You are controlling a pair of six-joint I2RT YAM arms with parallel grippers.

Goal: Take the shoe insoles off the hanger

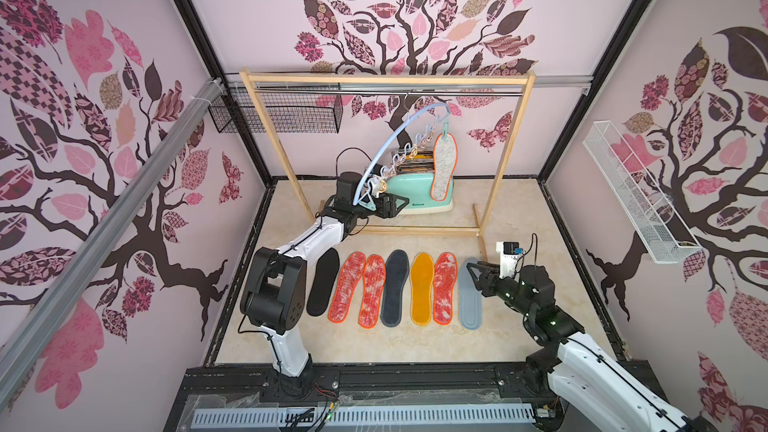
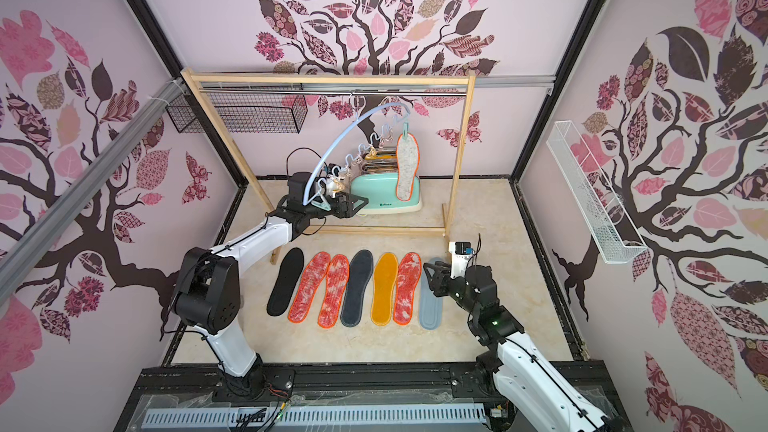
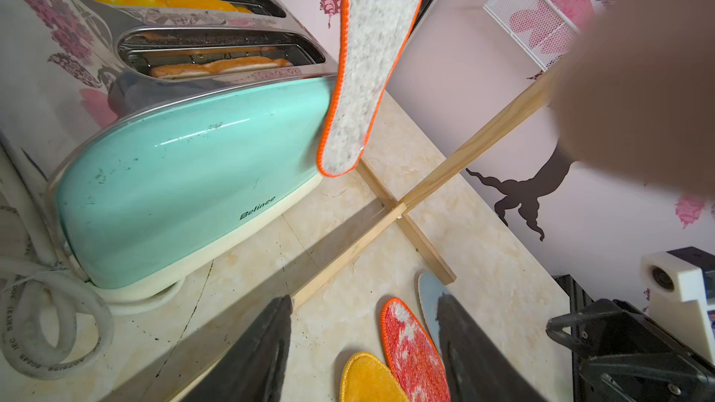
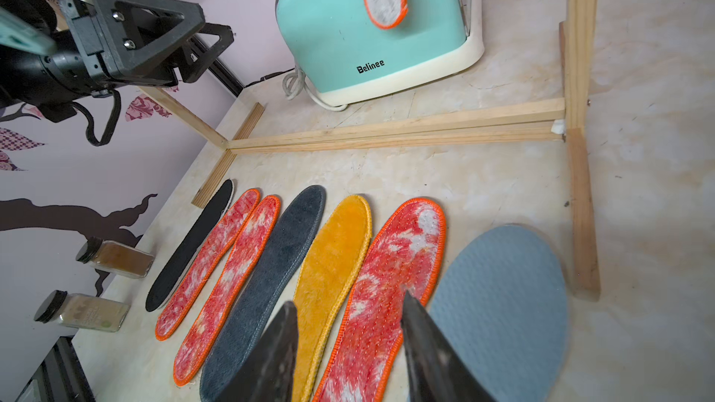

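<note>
A pale blue clip hanger (image 1: 406, 129) hangs tilted from the rack's rail. From its raised right end hangs one grey insole (image 1: 445, 166) with an orange edge. My left gripper has its fingers apart beneath and behind the hanger's lowered left end, nothing between them. On the table lie a black insole (image 1: 323, 281), red-and-white insoles (image 1: 346, 286), a dark blue insole (image 1: 394, 288), a yellow insole (image 1: 421, 288) and a light blue insole (image 1: 470, 312). Above the light blue one, my right gripper stands with parted, empty fingers.
Behind the hanger stands a mint toaster (image 3: 208, 171) with its cord at the left. The wooden rack (image 1: 392, 78) spans the space, its foot bar (image 4: 394, 126) crossing the floor. Two jars (image 4: 82, 311) sit at far left. Bare table shows at the right.
</note>
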